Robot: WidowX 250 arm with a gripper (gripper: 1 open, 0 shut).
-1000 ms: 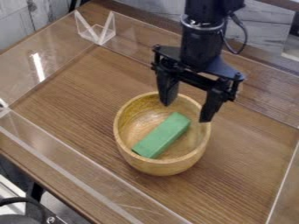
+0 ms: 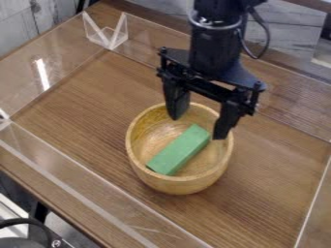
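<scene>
A round tan bowl [image 2: 142, 145] sits near the middle of the wooden table, with a green rectangular block [image 2: 179, 150] lying diagonally inside it. My black gripper [image 2: 202, 111] is over the back of the bowl, above the block, its two fingers spread wide, one toward each side of the bowl, with nothing held between them. The arm hides part of the bowl's rear rim.
The bare tabletop [image 2: 77, 116] is clear to the left and to the right of the bowl. A small clear, wire-like holder [image 2: 104, 34] stands at the back left. A cable hangs behind the arm.
The gripper has shifted slightly left and lower over the bowl since about a second ago. The bowl and green block look unmoved.
</scene>
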